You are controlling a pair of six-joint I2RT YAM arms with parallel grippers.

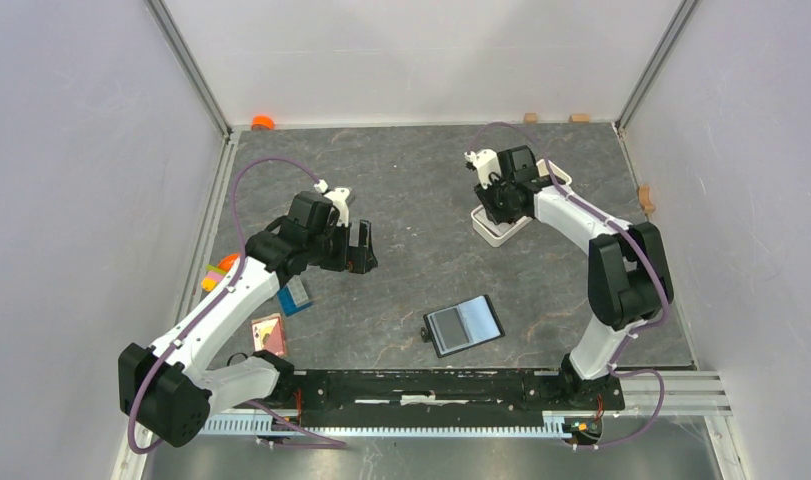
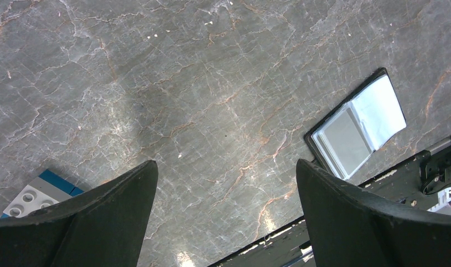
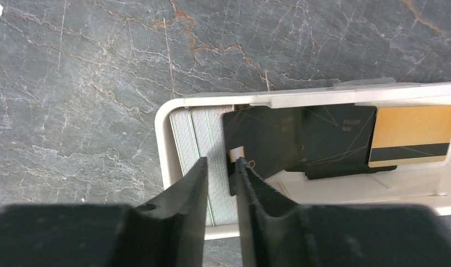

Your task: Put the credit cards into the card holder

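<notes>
The card holder [image 1: 463, 326], a black folder opened flat with clear and white pockets, lies near the table's front edge; it also shows in the left wrist view [image 2: 345, 144]. A white box [image 3: 317, 98] holds black cards [image 3: 262, 130] and a gold card [image 3: 413, 125]. Over its left end is my right gripper, its fingers a little apart. The left edge of the nearest black card shows in the gap; whether the fingers touch it I cannot tell. My left gripper hovers over bare table, fingers wide apart and empty.
Pale, ribbed upright pieces [image 3: 203, 133] fill the box's left end. On the table's left side lie a blue-edged block [image 1: 294, 296], a pinkish card box [image 1: 269, 334] and colourful items [image 1: 217, 276]. The table's middle is clear.
</notes>
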